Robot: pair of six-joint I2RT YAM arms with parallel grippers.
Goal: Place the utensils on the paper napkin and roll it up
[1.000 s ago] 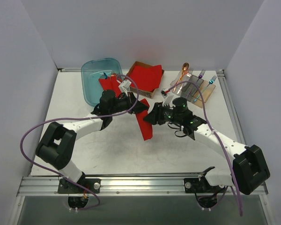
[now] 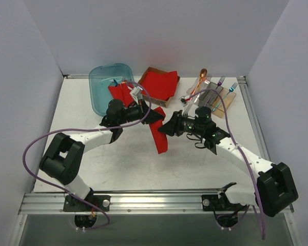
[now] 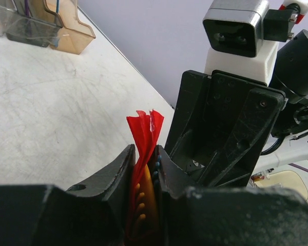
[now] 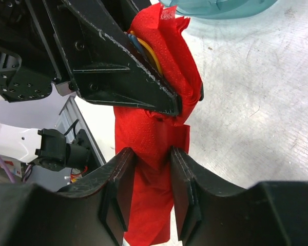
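A red napkin roll (image 2: 159, 138) stands in the middle of the table, its upper part pinched by my left gripper (image 2: 155, 117), which is shut on it. Orange and blue utensil handles (image 3: 142, 202) show inside the fold in the left wrist view. Below that grip, my right gripper is part open, one finger on each side of the napkin's loose lower length (image 4: 146, 205). Whether its pads touch the paper cannot be told. The utensils' far ends are hidden in the napkin.
At back left, a teal bin (image 2: 109, 72) has red rolls in it. Behind the grippers a brown box (image 2: 167, 102) contains red napkins. A utensil organiser (image 2: 226, 105) with several utensils stands at back right. The front of the table is clear.
My right gripper has shifted very slightly to the right, and its arm has turned a little. The left gripper and the napkin look the same.
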